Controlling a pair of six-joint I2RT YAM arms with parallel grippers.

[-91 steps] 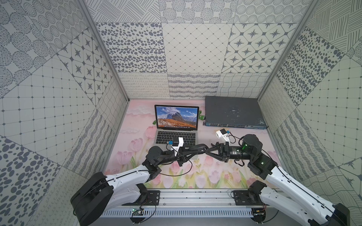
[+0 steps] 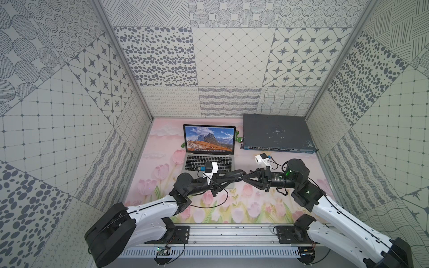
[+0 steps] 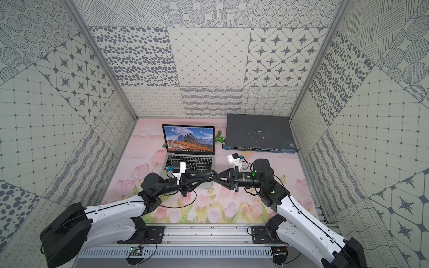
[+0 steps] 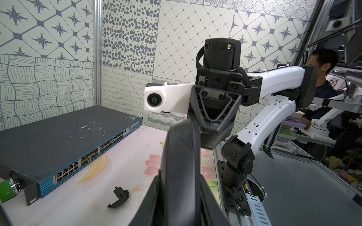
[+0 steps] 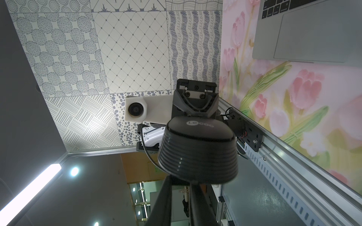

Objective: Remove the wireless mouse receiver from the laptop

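Note:
An open laptop (image 2: pixel 208 138) sits at the back centre of the table. In front of it, a black mouse (image 5: pixel 198 148) marked LECOO is held in the air between my two grippers. My left gripper (image 2: pixel 222 182) reaches it from the left; the mouse fills the lower middle of the left wrist view, with dark fingers blurred beside it, so how firmly they close is unclear. My right gripper (image 2: pixel 248 177) is shut on the mouse's other end. I cannot make out a receiver.
A dark rack switch (image 2: pixel 278 129) lies at the back right, a green object (image 2: pixel 239 139) beside it. A small black piece (image 4: pixel 120 197) lies on the pink table. The table's front and left are mostly clear.
The arms and mouse have shifted very slightly at most; the laptop is unmoved.

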